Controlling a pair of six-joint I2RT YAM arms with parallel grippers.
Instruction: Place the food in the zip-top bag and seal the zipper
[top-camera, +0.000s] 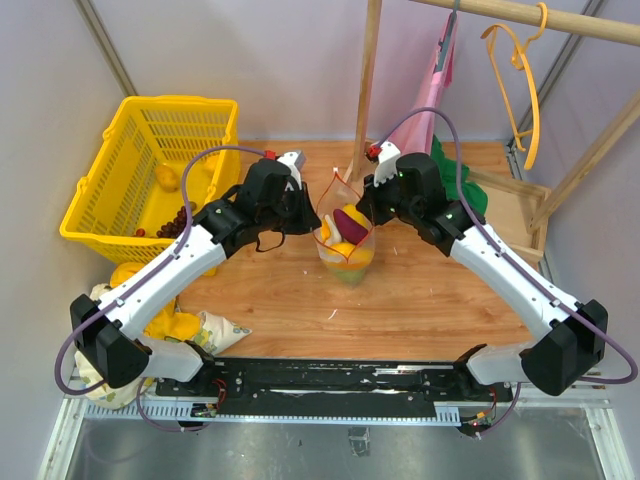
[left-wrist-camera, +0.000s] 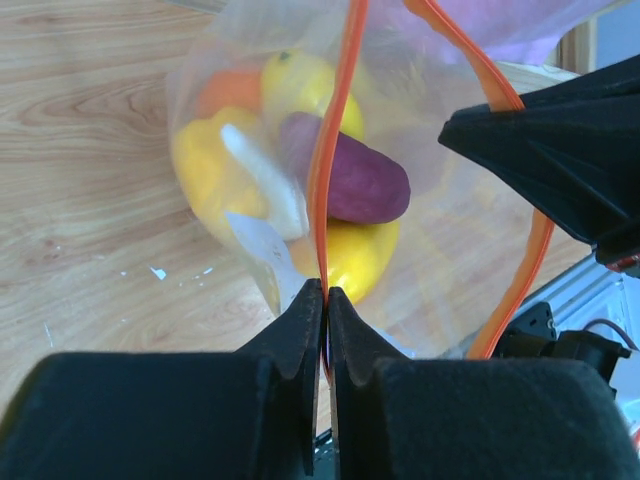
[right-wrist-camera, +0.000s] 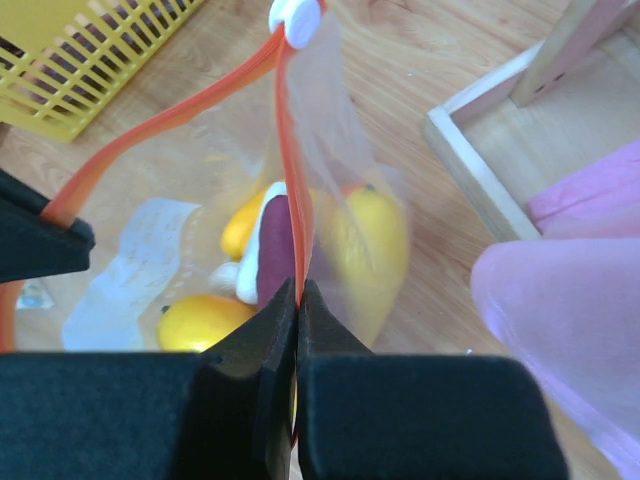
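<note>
The clear zip top bag (top-camera: 345, 260) stands upright at the table's middle, holding yellow foods, a purple item (left-wrist-camera: 355, 175) and a white item (left-wrist-camera: 270, 175). Its orange-edged mouth hangs between my grippers. My left gripper is shut on the orange zipper edge at one side of the mouth; my right gripper is shut on the edge at the other side. A white zipper slider (right-wrist-camera: 295, 20) shows on the rim in the right wrist view.
A yellow basket (top-camera: 105, 160) with some food stands back left, yellow cloths (top-camera: 170, 320) below it. A wooden rack (top-camera: 585, 180) with pink and green fabric and an orange hanger stands at right. The front table is clear.
</note>
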